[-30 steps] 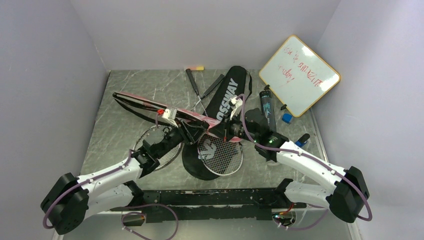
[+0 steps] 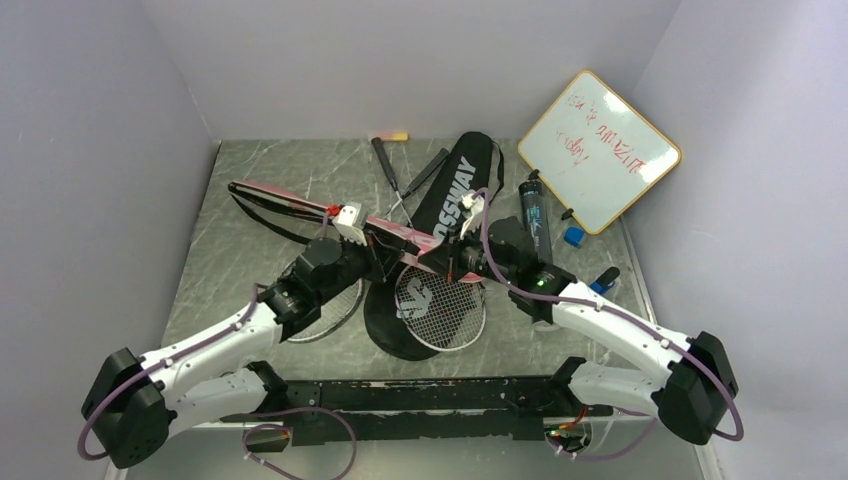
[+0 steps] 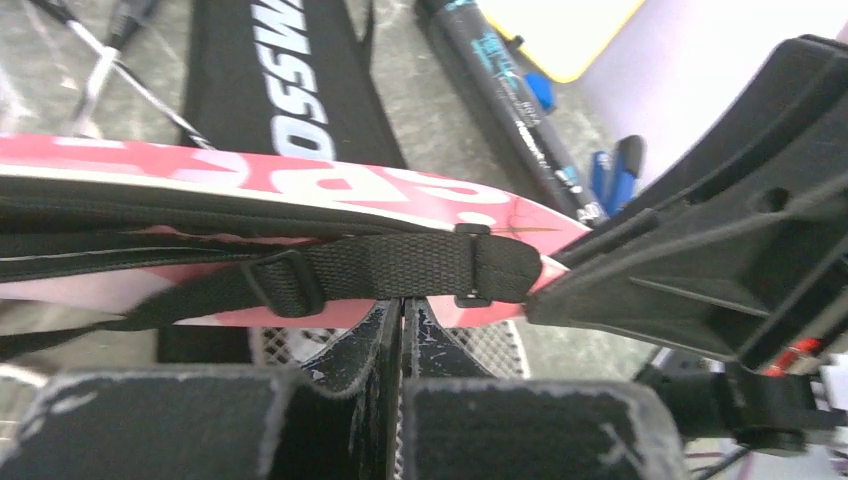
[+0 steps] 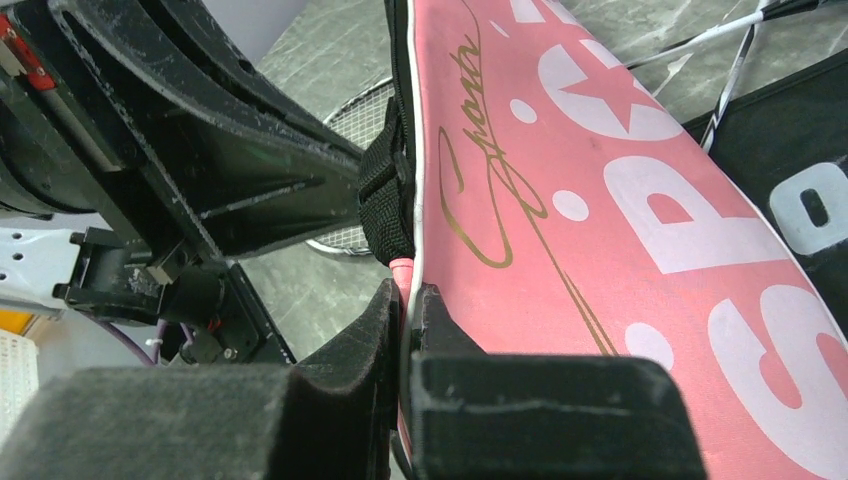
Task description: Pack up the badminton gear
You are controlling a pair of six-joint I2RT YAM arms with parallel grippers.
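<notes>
A pink racket bag [image 2: 430,243] with a black zip side lies raised slantwise between my arms. My right gripper is shut on its white-piped edge near the end. Along that edge, my left gripper is shut, its tips at the bag's lower edge just under the black strap end [image 3: 420,268]; exactly what part it pinches is hidden. A black bag [image 2: 462,180] with white lettering lies below. One racket [image 2: 445,310] rests on that bag, and another racket [image 2: 335,318] is partly covered by my left arm.
Black racket handles [image 2: 383,160] lie at the back. To the right stand a dark shuttlecock tube [image 2: 534,215], a whiteboard [image 2: 600,150], a blue block [image 2: 573,236] and a marker-like blue item [image 2: 605,281]. The table's left front is mostly clear.
My left gripper has turned and shifted slightly back, left and down at the bag's edge, its wrist now higher. The right arm and the bag stay nearly still.
</notes>
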